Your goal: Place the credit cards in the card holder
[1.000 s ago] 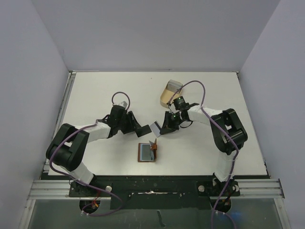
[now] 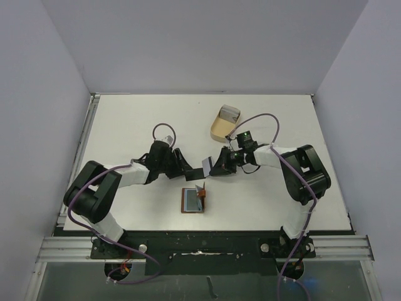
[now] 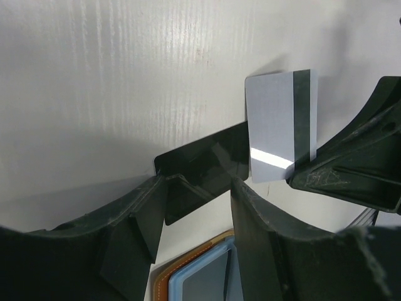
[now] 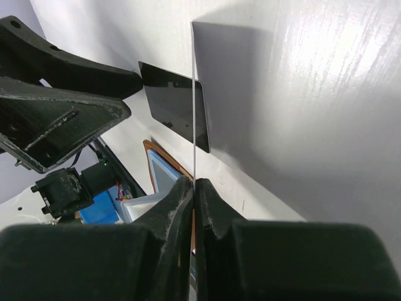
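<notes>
A black card [image 3: 203, 169] lies flat at the middle of the table, beneath my left gripper, which is open just above it. My right gripper is shut on a light card with a dark stripe, held upright on edge beside the black card's right end and seen edge-on in the right wrist view. The card holder [image 2: 192, 199], brown with blue-grey inside, lies open just below the black card, nearer the front edge.
A tan tray [image 2: 222, 125] with a grey item at one end sits at the back. The table [image 2: 125, 119] is clear at the back left and on the right.
Both grippers have shifted slightly to the right. The light card in my right gripper has turned to stand more upright as seen from above.
</notes>
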